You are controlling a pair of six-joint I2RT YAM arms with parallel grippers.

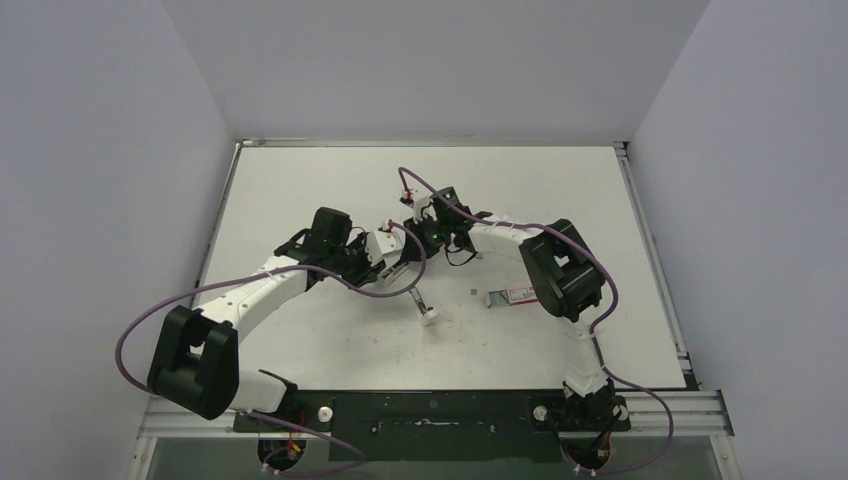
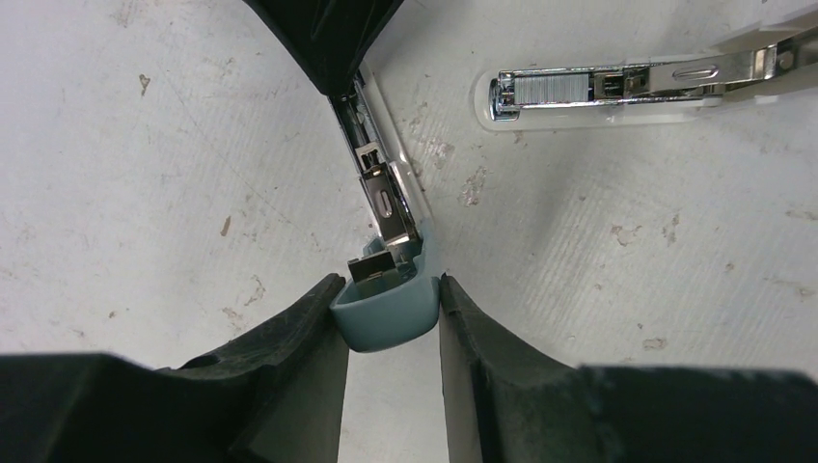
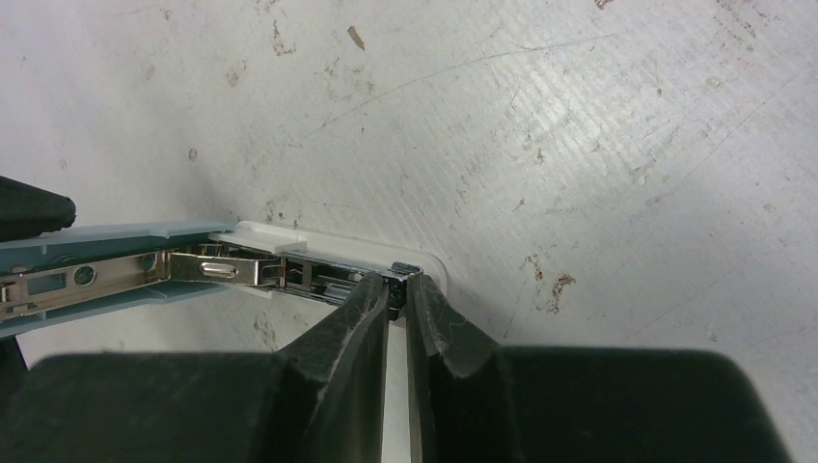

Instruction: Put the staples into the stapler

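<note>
An opened stapler with a blue-grey body (image 2: 384, 318) lies between my grippers, its channel (image 3: 328, 272) exposed. My left gripper is shut on the blue-grey end. At the other end, my right gripper has its fingertips close together on the metal channel tip; whether it holds that tip is unclear. A second opened stapler (image 2: 666, 85) lies apart, with a staple strip (image 2: 552, 89) in it; in the top view it is the pale piece (image 1: 420, 305) nearer the front.
A red-and-white box (image 1: 522, 296) with a grey piece (image 1: 498, 299) lies to the right. The table's back part is largely clear; both arms crowd the middle.
</note>
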